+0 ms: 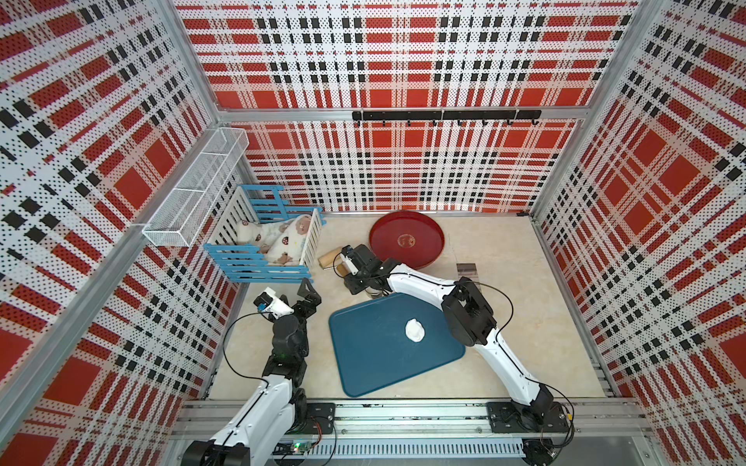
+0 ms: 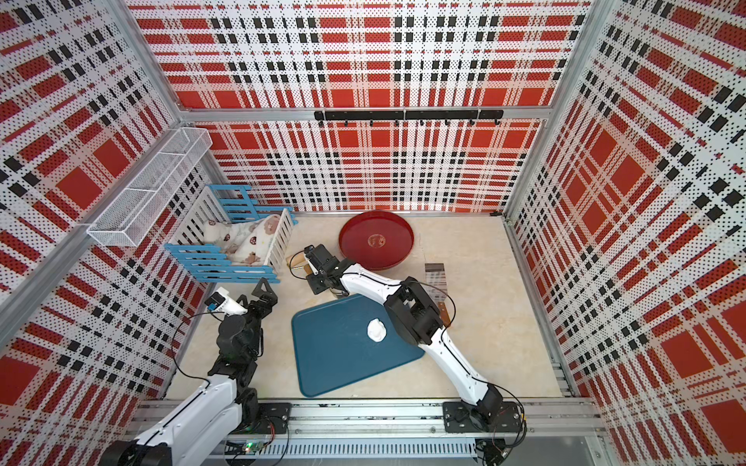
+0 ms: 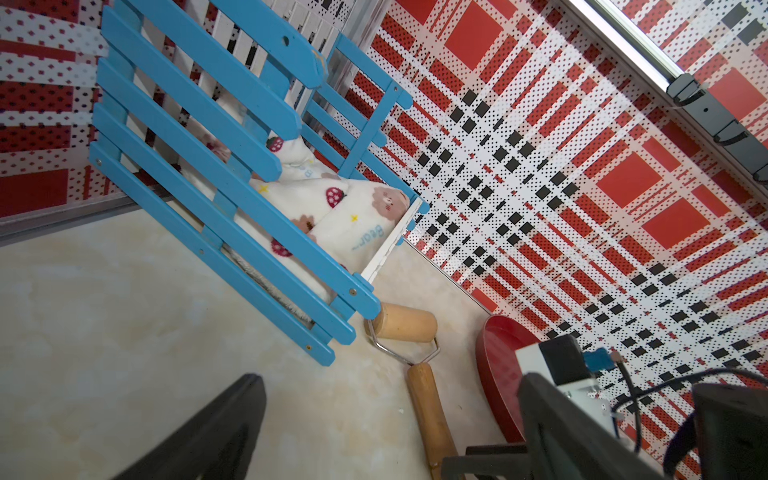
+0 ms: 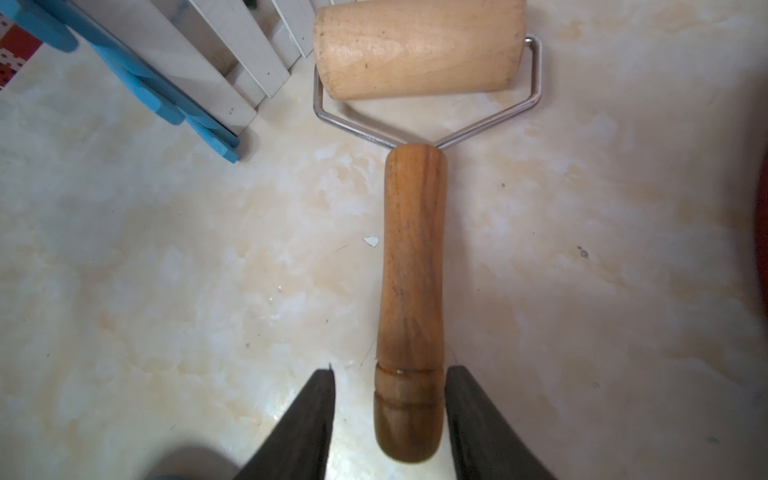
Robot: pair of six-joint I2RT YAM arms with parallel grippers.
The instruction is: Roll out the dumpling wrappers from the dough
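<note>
A white lump of dough (image 1: pixel 414 330) sits on the blue tray (image 1: pixel 365 357). The wooden roller (image 4: pixel 416 48) lies on the table, its handle (image 4: pixel 412 264) pointing toward my right gripper, whose open fingers straddle the handle's end from just above, not visibly closed on it. In the top views that gripper hides much of the roller and most of a small metal bowl. My left gripper is open with nothing between its fingers, in front of the blue-and-white crate's corner.
The crate (image 1: pixel 256 275) holding plush fabric stands back left. A red round tray (image 1: pixel 406 229) sits at the back. A scraper (image 2: pixel 435 275) with wooden handle lies right, partly under the right arm. The table's right side is otherwise clear.
</note>
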